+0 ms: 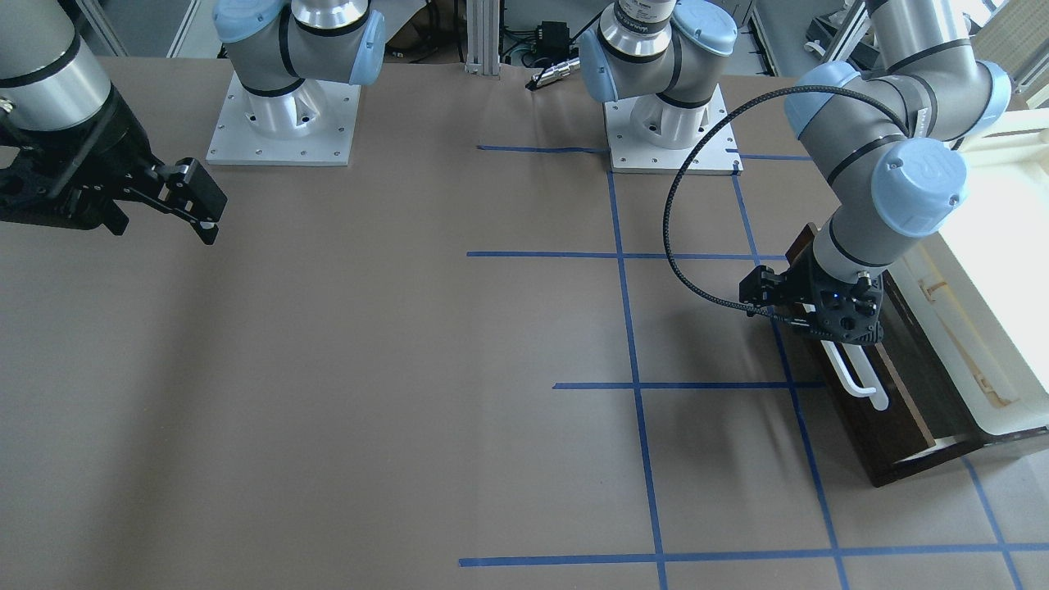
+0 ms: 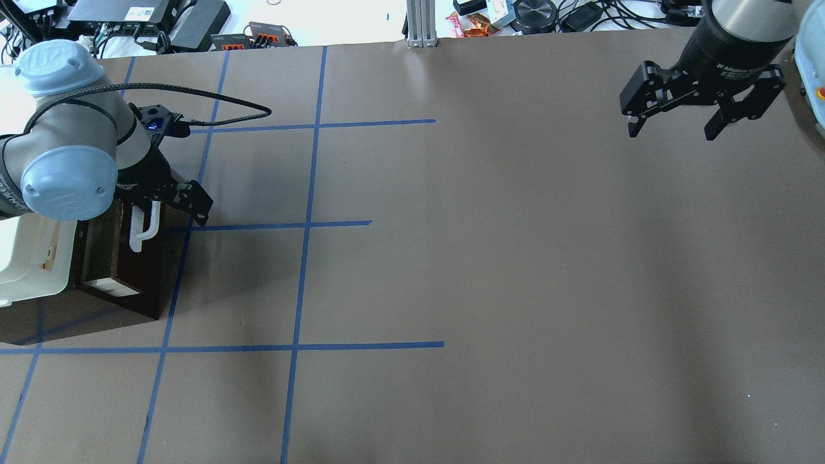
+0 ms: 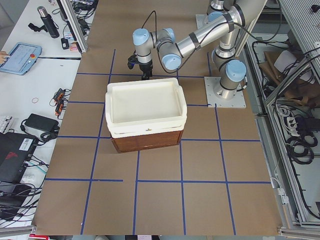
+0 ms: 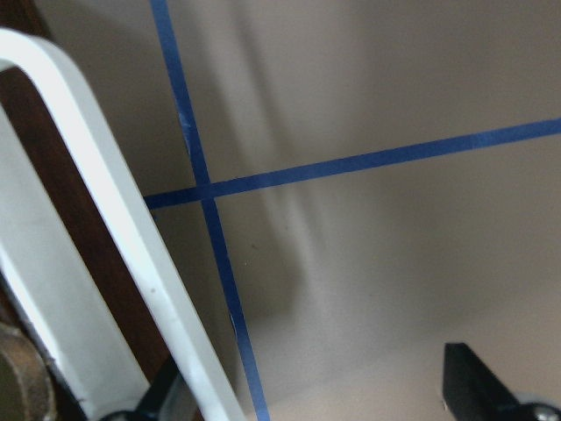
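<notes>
A dark wooden box (image 1: pixel 875 433) with a white tray (image 3: pixel 145 105) on top stands on the taped table, a white handle (image 1: pixel 853 378) on its side facing the middle of the table. My gripper (image 1: pixel 782 295) is down at that side, over the handle's far end. In the left wrist view the handle (image 4: pixel 131 228) runs diagonally to one black finger at the bottom left; the other finger (image 4: pixel 473 386) is at the bottom right, well apart, so the gripper is open. Whether that finger touches the handle I cannot tell.
Other arms stand at the back and at the left in the front view, one with a black gripper (image 2: pixel 700 100). The middle of the table (image 2: pixel 503 255) is bare, marked partly with blue tape lines.
</notes>
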